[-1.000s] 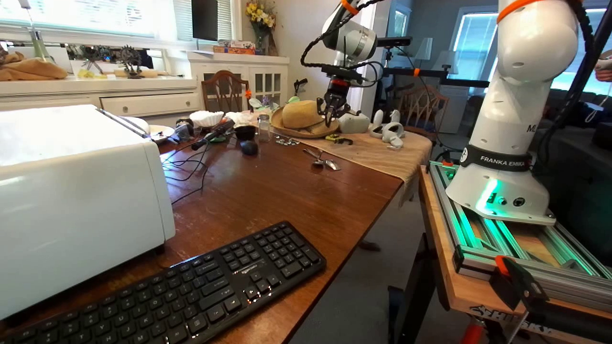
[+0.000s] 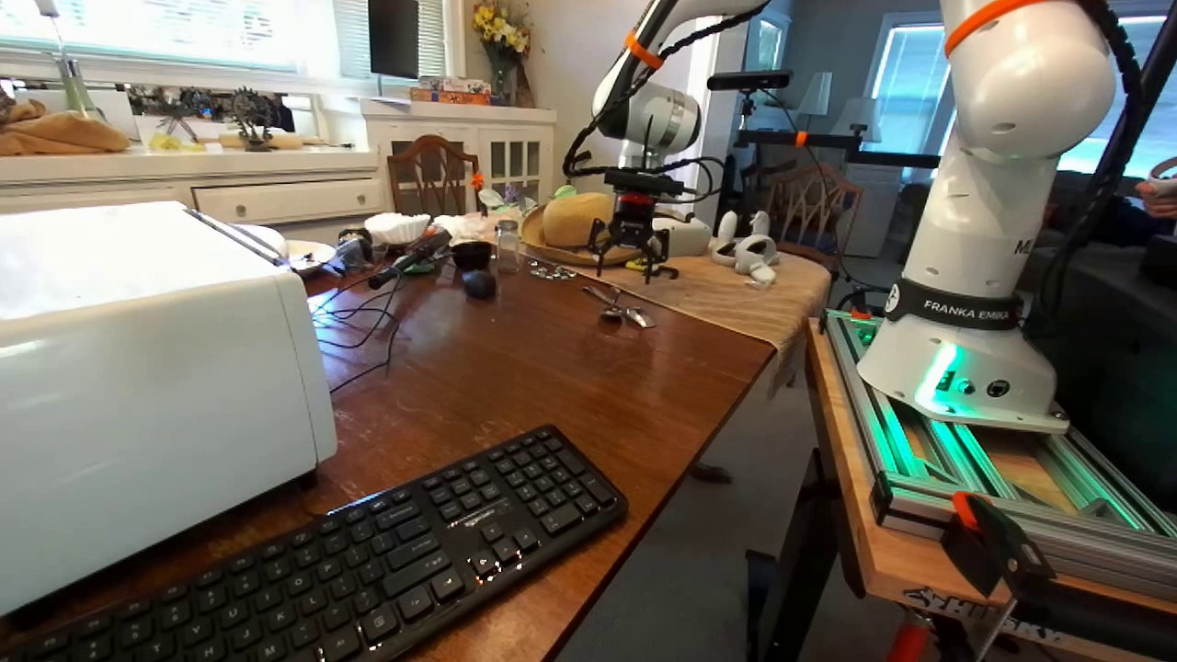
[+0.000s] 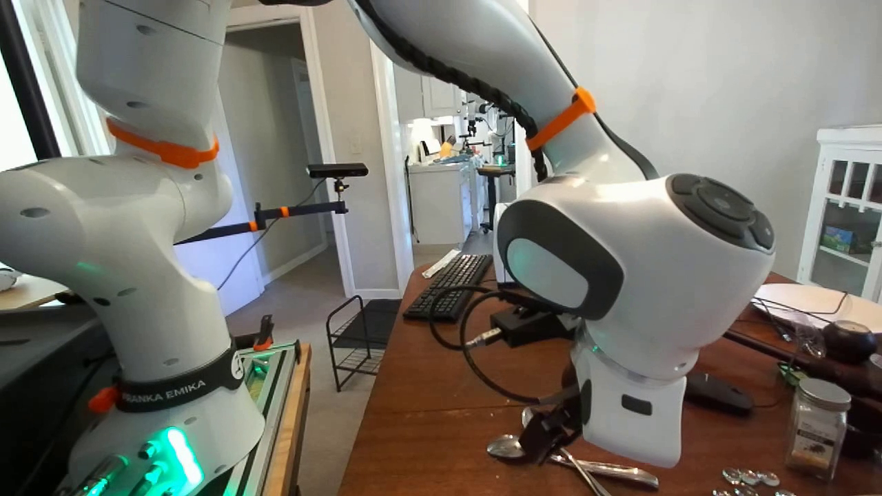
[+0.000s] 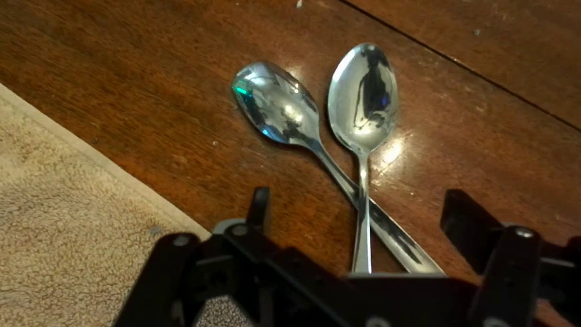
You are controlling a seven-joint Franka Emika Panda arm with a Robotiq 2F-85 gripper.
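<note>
Two shiny metal spoons lie crossed on the brown wooden table (image 4: pixel 163 120). In the wrist view the left spoon (image 4: pixel 278 103) slants down to the right, and the right spoon (image 4: pixel 363 98) stands nearly upright in the picture, its handle over the other's. Above them my gripper is open, its fingers wide apart on either side of the crossed handles and nothing gripped. The handle ends are hidden behind the gripper body. From exterior view 1, the gripper (image 2: pixel 634 268) hangs over the table, clear of the spoons (image 2: pixel 621 314). In exterior view 2 the arm partly covers them.
A tan cloth (image 2: pixel 706 281) borders the spoons, with a straw hat (image 2: pixel 579 221) and white controllers (image 2: pixel 756 254) on it. A glass jar (image 3: pixel 818 426) and a mouse (image 3: pixel 717 394) stand nearby. The keyboard (image 2: pixel 441 541) and white appliance (image 2: pixel 154 408) are farther off.
My gripper has come lower and slightly left in exterior view 1, and now points more straight down. The spoons have stayed in place.
</note>
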